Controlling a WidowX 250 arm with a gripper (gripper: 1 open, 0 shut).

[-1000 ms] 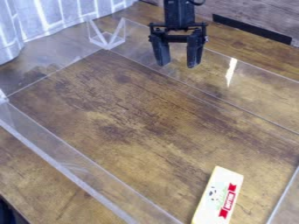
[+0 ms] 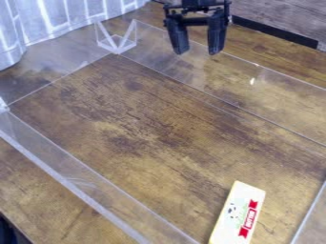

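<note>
My black gripper [image 2: 197, 38] hangs at the top centre of the camera view, open, with nothing between its fingers, above the far part of a clear-walled enclosure. A pale cream rectangular box [image 2: 238, 210] with a red and white label lies on the wooden floor near the bottom right, well apart from the gripper.
Transparent walls [image 2: 64, 176] surround the wooden work surface [image 2: 147, 133], with a clear corner piece at upper left. A white curtain [image 2: 32, 29] hangs at the left. The middle of the surface is bare.
Compared with a second ago, my gripper has risen and shifted slightly toward the top of the view. The box is unmoved.
</note>
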